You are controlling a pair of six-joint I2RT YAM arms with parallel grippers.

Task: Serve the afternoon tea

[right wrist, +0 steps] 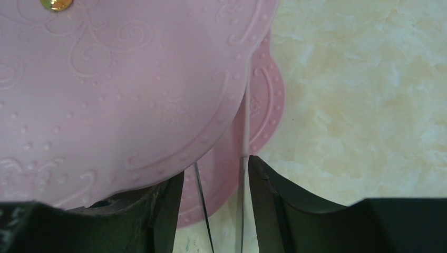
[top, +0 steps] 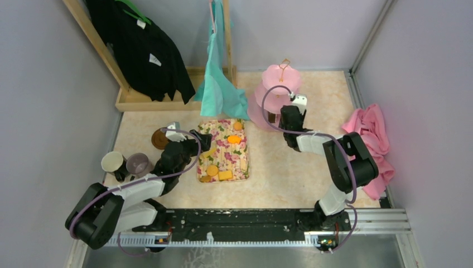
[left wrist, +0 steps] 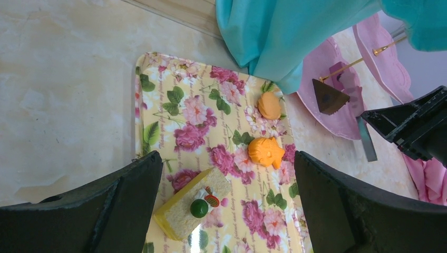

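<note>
The pink three-tier stand is at the back right, a dark brown wedge on its lowest tier. My right gripper is at the stand, low beside a tier's rim, fingers apart; the two thin arms of a pair of tongs are held between them, with a gap between the arms. The floral tray holds orange pastries and a yellow cake slice with a green and red topping. My left gripper hangs open over the tray's left side.
Two mugs and a wooden coaster sit at left. A turquoise cloth and black garment hang behind; pink cloth lies along the right wall. Table front right of the tray is clear.
</note>
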